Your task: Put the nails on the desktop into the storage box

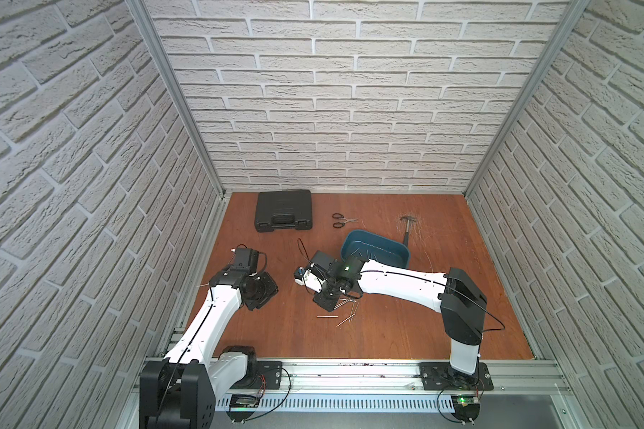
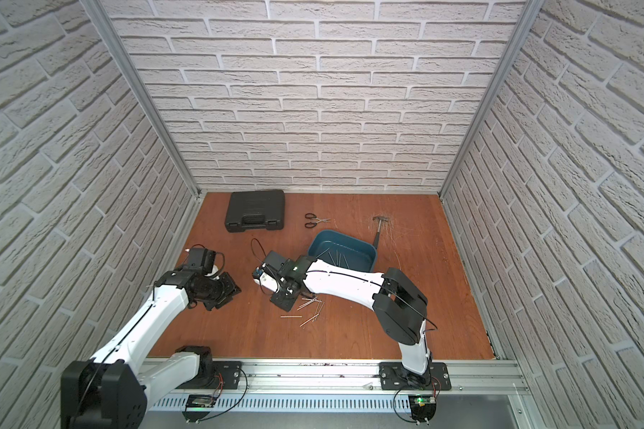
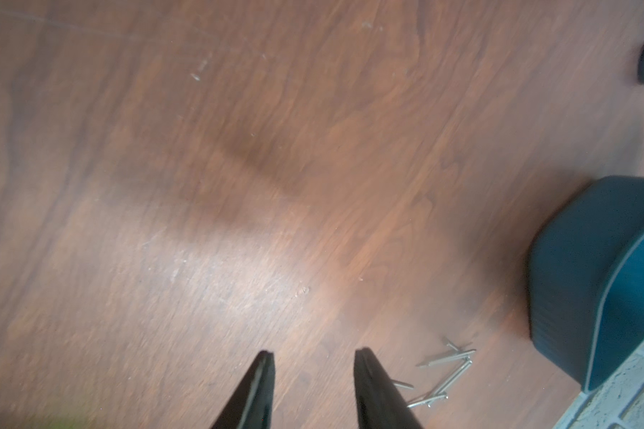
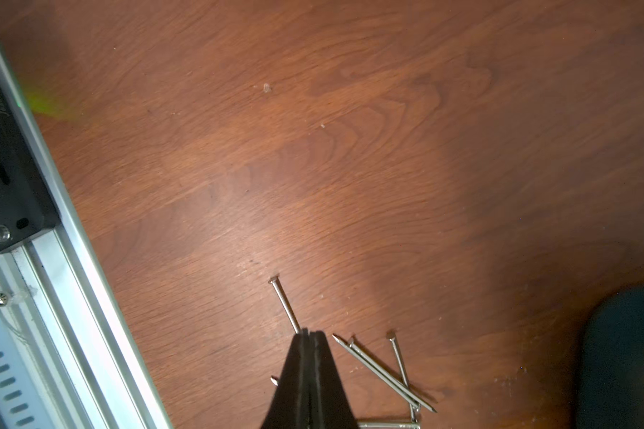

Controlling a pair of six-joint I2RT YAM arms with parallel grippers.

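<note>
Several steel nails (image 4: 372, 364) lie loose on the wooden desktop near its front middle, some crossing. My right gripper is above them, shut, with nothing seen between its fingertips. My left gripper hangs over bare desktop at the left, open and empty, with the nails (image 3: 450, 377) off to its right in the left wrist view. The blue storage box (image 2: 342, 236) sits behind the right arm with several nails inside; that arm partly hides it.
A black case (image 1: 283, 207) stands at the back left, with scissors (image 1: 340, 220) beside it and a hammer (image 1: 405, 227) behind the box. The desktop's right side (image 1: 479, 286) is clear. The metal rail runs along the front edge.
</note>
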